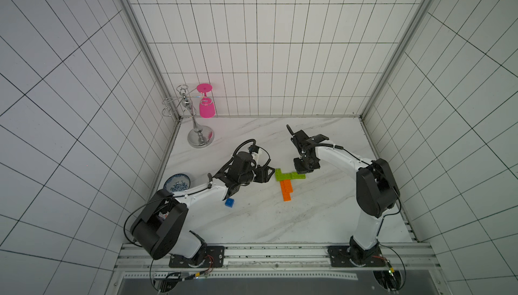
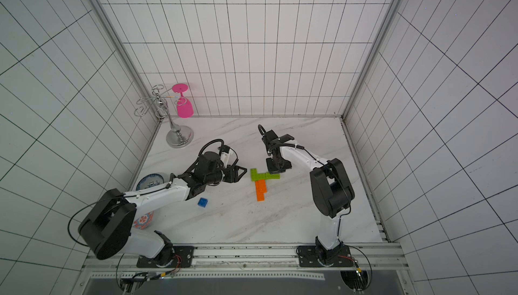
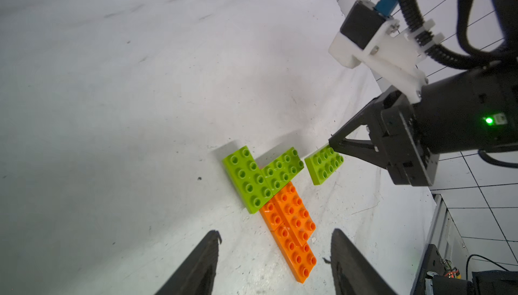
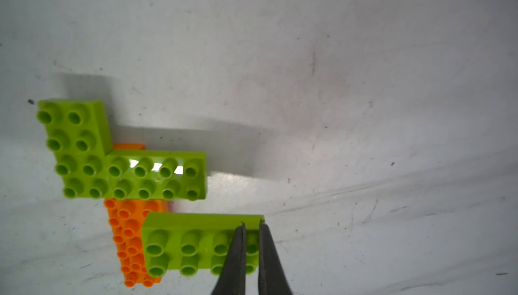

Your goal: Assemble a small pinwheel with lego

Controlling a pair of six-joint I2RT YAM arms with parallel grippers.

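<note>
In the left wrist view an L of two green bricks (image 3: 248, 179) lies on orange bricks (image 3: 291, 222), joined end to side. Above the table, apart from that L, hangs another green brick (image 4: 199, 254). My right gripper is shut on its right end, the thin tips among the studs. In the right wrist view this brick covers part of the orange ones. My left gripper is open, with its fingers (image 3: 197, 265) well apart and nothing held; from above it hovers just left of the L.
A blue brick (image 1: 229, 202) lies at the front left. Patterned plates (image 2: 149, 181) sit along the left side, partly behind the left arm. A metal stand (image 1: 200, 135) with a pink glass (image 1: 206, 107) is at the back left. The front middle is clear.
</note>
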